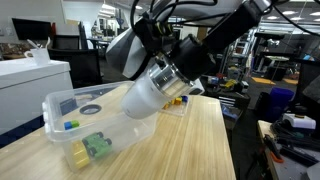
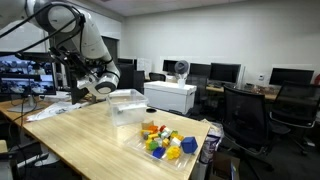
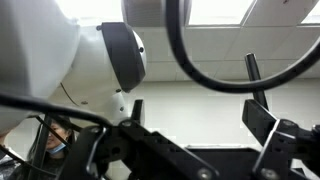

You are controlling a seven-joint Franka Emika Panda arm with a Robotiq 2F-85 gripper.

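Observation:
In the wrist view my gripper stands open, its two dark fingers wide apart, with ceiling, pale wall and part of a dark cable between them. My white and black arm [image 1: 150, 92] is folded up above the table, beside a clear plastic bin [image 1: 52, 128]. Inside the bin lie green blocks [image 1: 97, 145] and a yellow block [image 1: 80, 152], near its front corner. Farther along the table, a shallow clear tray [image 2: 163, 157] holds several coloured blocks, among them a blue block [image 2: 189, 145].
Bare wood tabletop [image 2: 85, 138] lies in front of the bin and the tray. A white box [image 2: 170, 96] stands behind the bin. A dark cable [image 3: 215, 84] loops across the wrist view. Office chairs [image 2: 243, 118] are beyond the table.

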